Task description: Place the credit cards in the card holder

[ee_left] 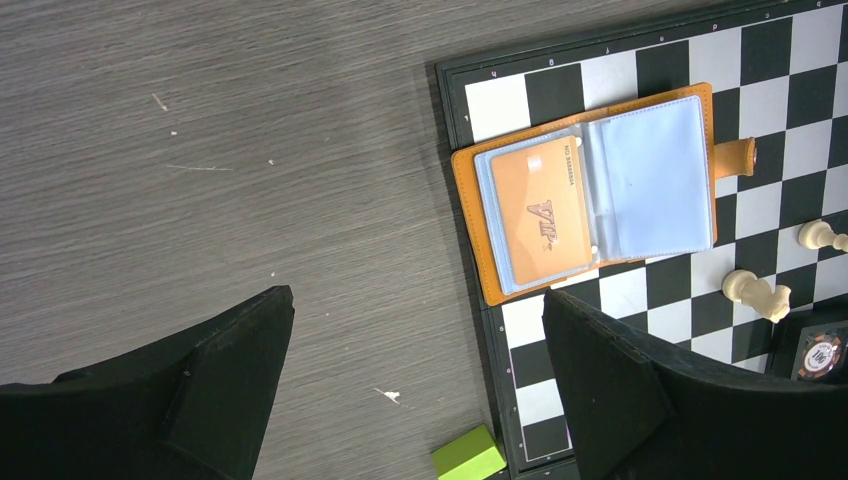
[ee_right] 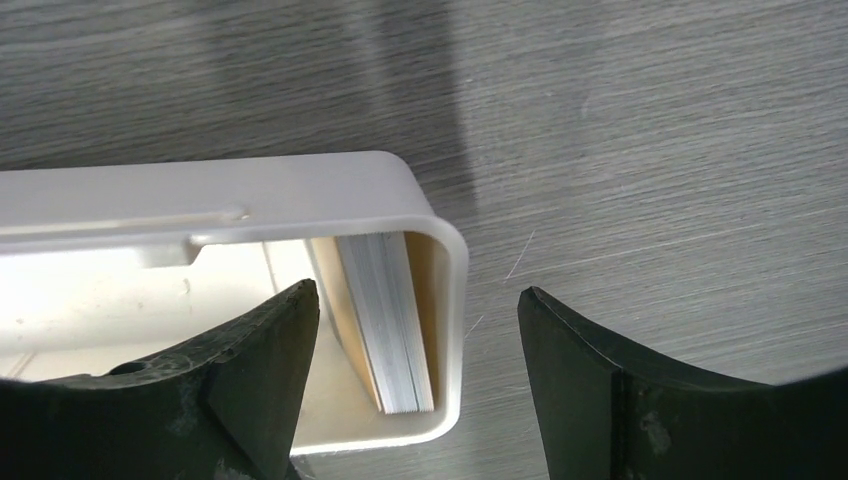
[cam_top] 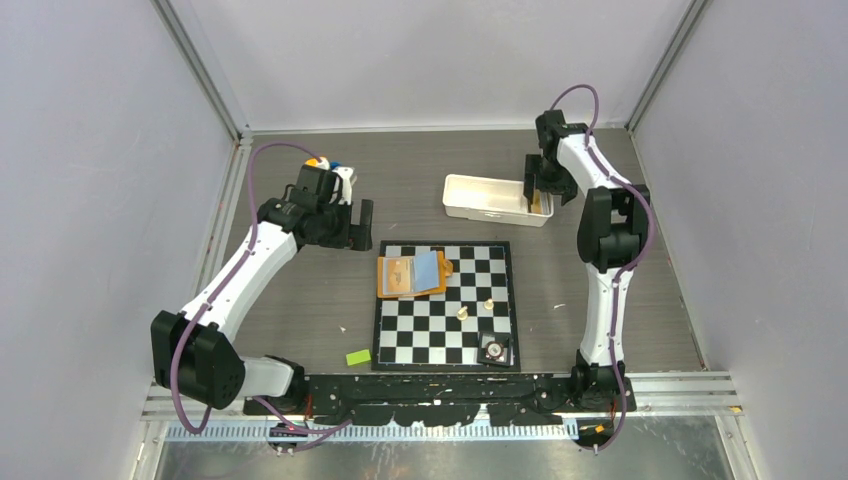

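The tan card holder lies unfolded on the chessboard, also seen in the top view. An orange VIP card sits in its left sleeve; the right sleeve shows plain pale blue. At the right end of the white bin, a grey-white card-like stack stands on edge beside a tan piece. My right gripper is open above that end, one finger over the bin's inside and the other past its outer wall. Open and empty, my left gripper hovers left of the holder.
Pale chess pieces and a dark box occupy the chessboard. A lime-green block rests by its lower left corner. Colourful items are partly hidden behind the left arm. Bare table separates bin and board.
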